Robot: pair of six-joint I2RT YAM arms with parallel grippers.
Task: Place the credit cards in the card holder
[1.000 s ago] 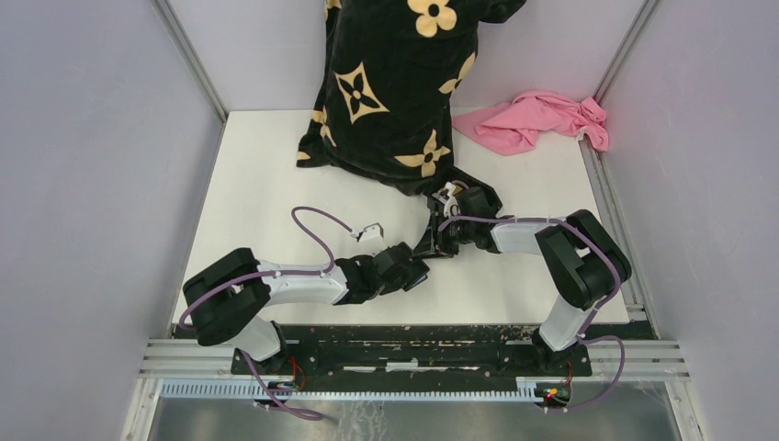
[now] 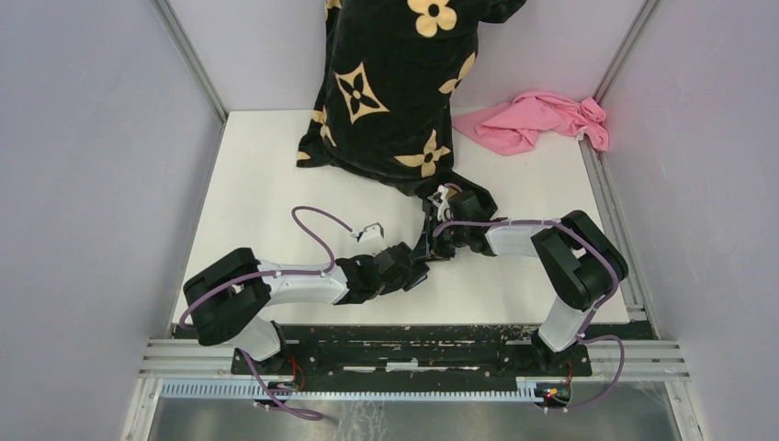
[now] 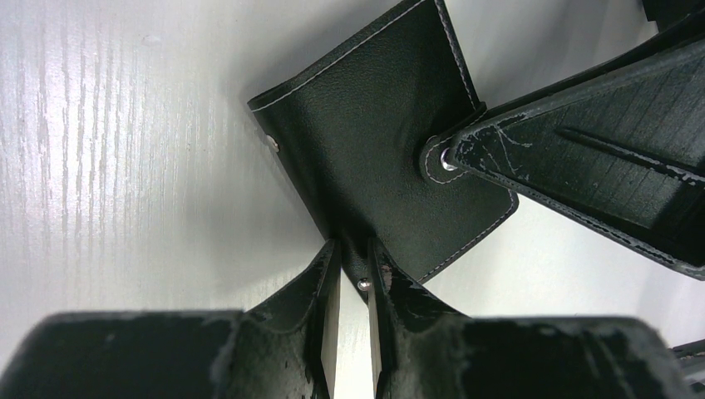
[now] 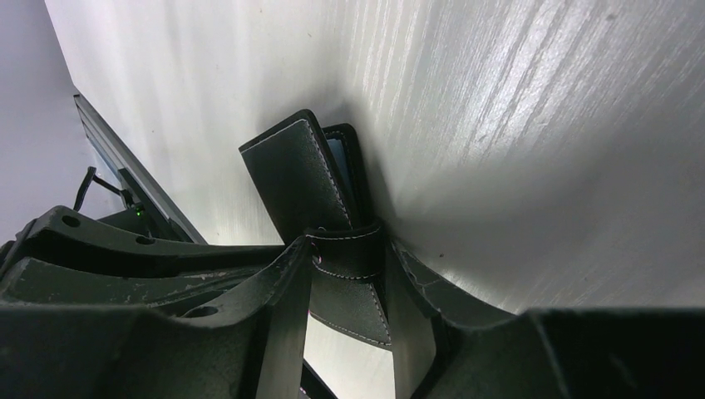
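A black stitched leather card holder (image 3: 366, 166) lies on the white table near the front centre, with a snap strap (image 4: 345, 249) and a bluish sliver showing in its pocket. My left gripper has its fingertips close together at the holder's lower end, over a snap. My right gripper has its fingertips on either side of the strap. Whether either is gripping is hard to tell. In the top view both grippers meet over the holder, largely hiding it.
A black patterned cloth (image 2: 386, 101) hangs onto the back of the table (image 2: 248, 184), with a pink cloth (image 2: 524, 124) at back right and a dark object (image 2: 478, 193) behind my right gripper. The table's left side is clear.
My right gripper has shifted slightly left and toward the front over the last second. The left arm shows no visible movement.
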